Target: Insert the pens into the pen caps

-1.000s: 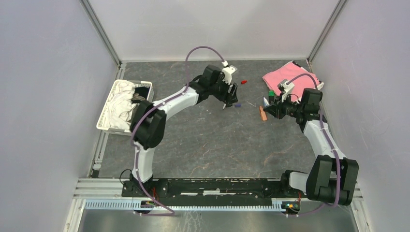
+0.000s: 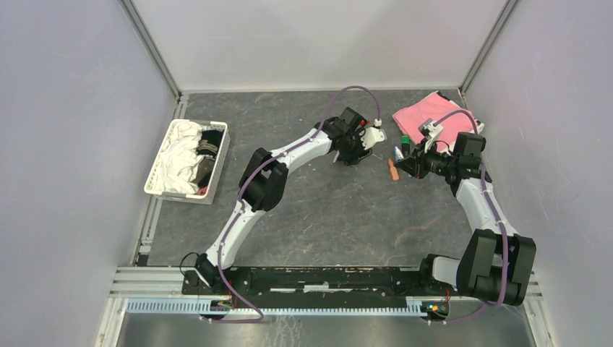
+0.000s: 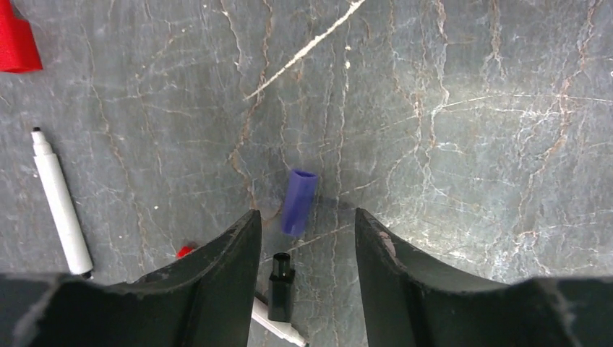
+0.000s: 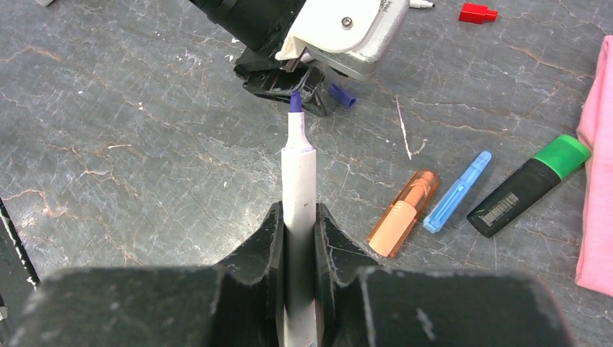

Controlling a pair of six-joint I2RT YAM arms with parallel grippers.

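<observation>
A blue pen cap lies on the table, just ahead of my left gripper, whose fingers stand apart with nothing visible held; the cap also shows beneath that gripper in the right wrist view [image 4: 342, 96]. My right gripper is shut on a white pen [image 4: 298, 173] with a purple tip pointing forward, held above the table. In the left wrist view a white marker [image 3: 61, 206] lies at left, with a red cap [image 3: 20, 47] above it.
An orange highlighter [image 4: 401, 217], a light blue pen [image 4: 457, 191] and a black-green marker [image 4: 520, 191] lie near my right gripper. A pink cloth [image 2: 426, 119] is at back right, a white basket [image 2: 152, 177] at left. The middle front table is clear.
My left arm has moved right and reached over the area of the blue cap, hiding it in the top view. The right arm has stayed about still.
</observation>
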